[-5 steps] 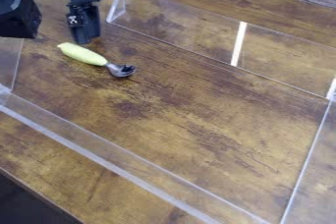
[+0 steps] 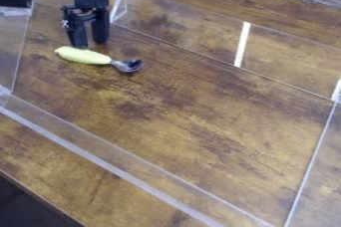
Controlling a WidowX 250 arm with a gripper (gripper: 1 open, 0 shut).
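Observation:
My black gripper [image 2: 88, 32] hangs at the upper left of the camera view, open, its fingers just above and behind a pale yellow corn-like object [image 2: 83, 56]. A metal spoon [image 2: 127, 66] lies at that object's right end, touching it; whether they are joined I cannot tell. Nothing shows between the fingers.
The wooden tabletop [image 2: 186, 121] is bounded by low clear plastic walls [image 2: 266, 57] with white tape strips. Its middle and right are clear. A dark part of the arm is at the top left corner.
The gripper has come slightly lower and nearer the yellow object, and the dark arm part at the left has moved up. The yellow object and spoon have turned a little, the spoon's free end swinging toward the back and right.

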